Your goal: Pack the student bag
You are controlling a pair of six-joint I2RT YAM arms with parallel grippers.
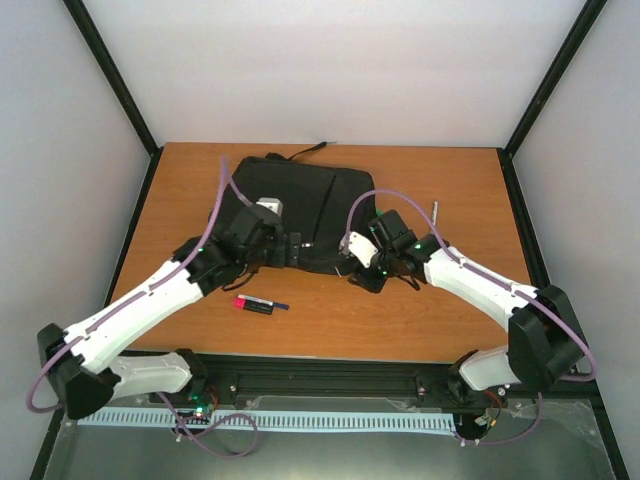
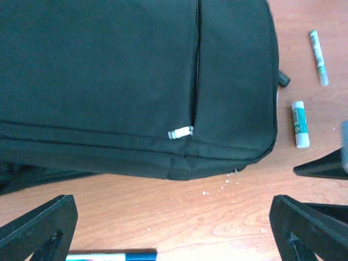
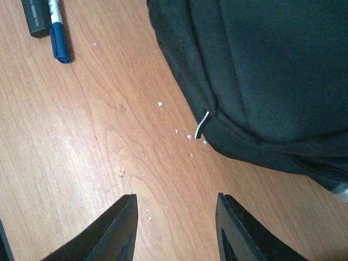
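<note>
A black bag (image 1: pixel 300 195) lies flat across the back of the table, a white zipper pull (image 2: pixel 180 132) showing near its front edge. Above that front edge hovers my left gripper (image 1: pixel 292 250), its fingers wide apart and empty in the left wrist view. My right gripper hangs over bare wood beside the bag's front right corner, part open with nothing between its fingers. In front of the bag lie a red-and-black marker (image 1: pixel 254 305) and a blue-capped marker (image 3: pixel 60 38). To the bag's right, a teal-and-white tube (image 2: pixel 300 125) rests on the wood.
A thin pale stick-like item (image 2: pixel 319 57) lies right of the bag, and a dark cylinder (image 2: pixel 284 79) pokes out by its edge. Small white crumbs (image 3: pixel 122 174) dot the table near the bag. The table's front right is clear.
</note>
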